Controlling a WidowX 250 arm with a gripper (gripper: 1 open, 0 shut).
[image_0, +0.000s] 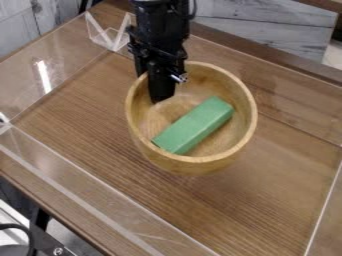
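The black gripper at the upper middle is shut on the far left rim of a yellowish oval bowl, its fingertips partly hidden at the rim. The bowl is held slightly tilted, and inside it lies a long green block.
The wooden table is clear around the bowl, with transparent edging at the left. A pale wooden wall runs along the back. A dark cable shows at the lower left corner.
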